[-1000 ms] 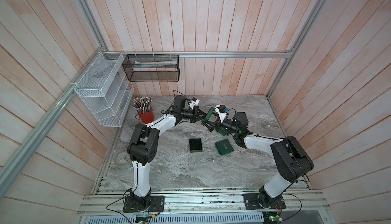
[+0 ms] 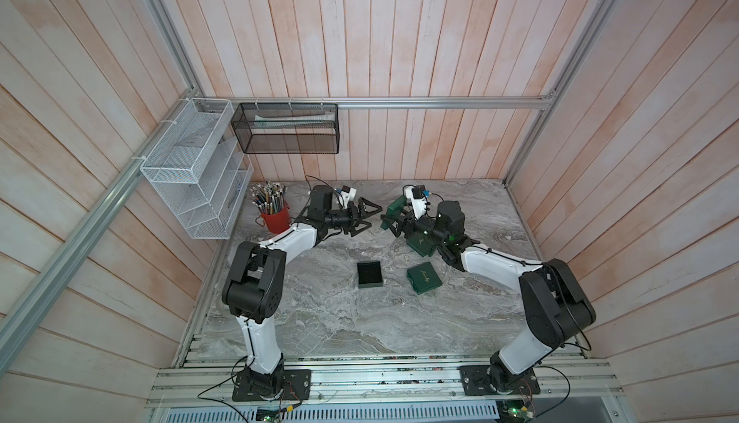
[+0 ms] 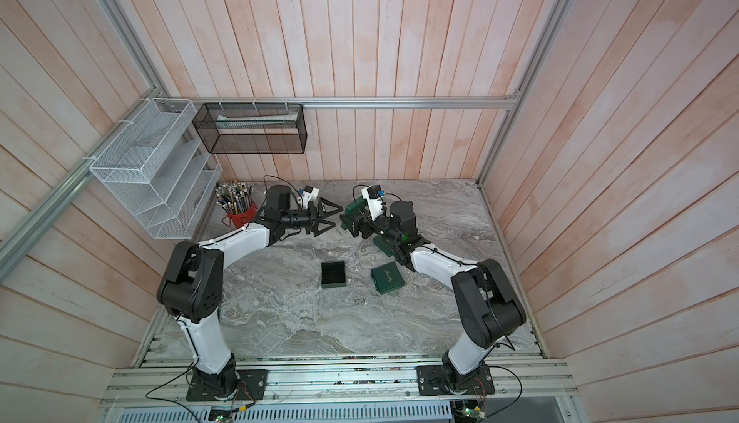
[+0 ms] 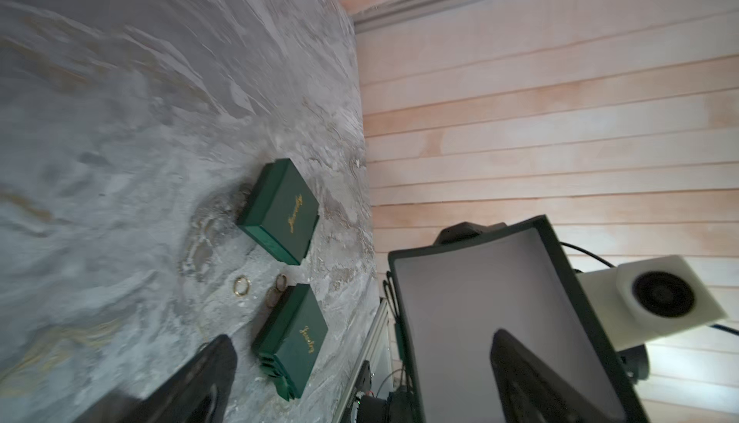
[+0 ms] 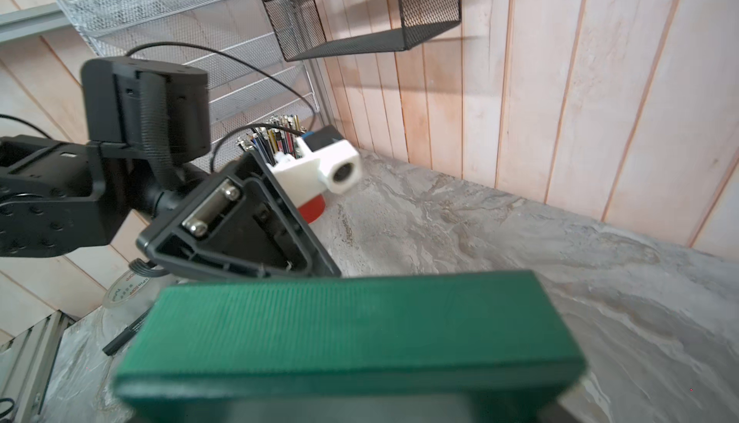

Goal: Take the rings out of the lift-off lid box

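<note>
A green lid with a pale inside is up in the air at my right gripper. Its green outer side fills the bottom of the right wrist view and covers the fingers there, so their grip cannot be told. My left gripper stands open, apart from the lid, with empty space between its fingers. Gold rings lie on the table: one ring is clear, and another ring rests close to a closed green box. An open, dark-lined box sits at mid-table.
A second green box stands behind the first, partly under the right arm in the top views. At the back left are a red cup of brushes and white mesh shelves. The front of the table is clear.
My left gripper has opened and drawn back left, away from the lid. The right gripper and the lid have risen or shifted slightly toward the back, and the lid is turned differently.
</note>
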